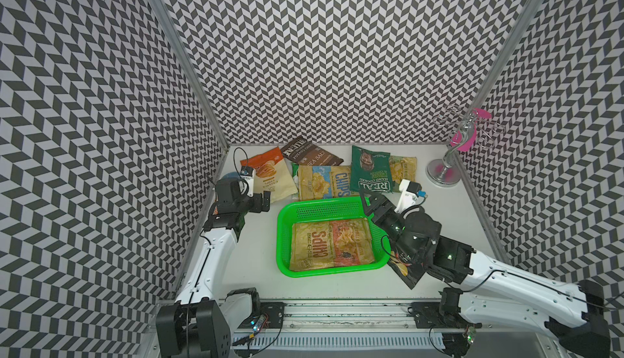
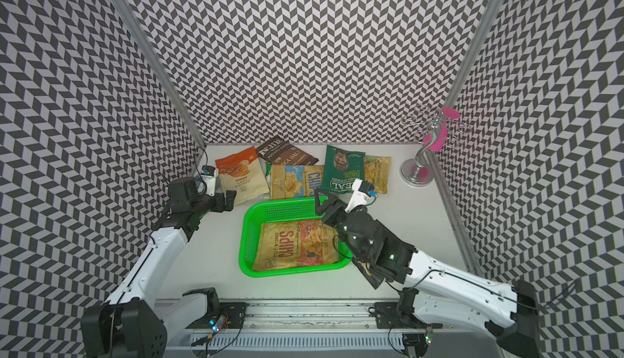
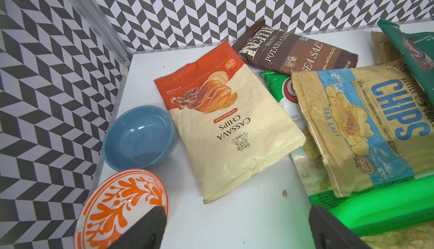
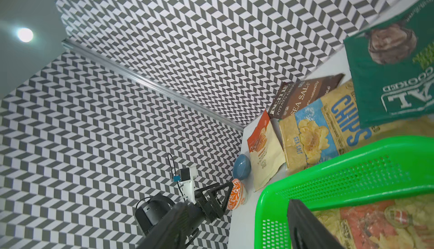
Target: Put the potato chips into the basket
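A yellow chips bag (image 1: 328, 244) with a red panel lies flat in the green basket (image 1: 284, 241). Behind the basket lie cassava chips (image 3: 226, 122), a brown sea salt bag (image 3: 303, 52), a blue-striped chips bag (image 3: 370, 126), a green bag (image 1: 370, 166) and further yellow bags. My right gripper (image 2: 323, 203) is above the basket's back right, part open, with nothing visible between its fingers. My left gripper (image 2: 225, 200) stands open left of the basket, before the cassava chips. A dark bag (image 1: 406, 276) is partly hidden under my right arm.
A blue bowl (image 3: 137, 138) and an orange-patterned dish (image 3: 117, 208) sit at the left edge. A metal stand with pink parts (image 1: 444, 171) is at the back right. Table front left is clear.
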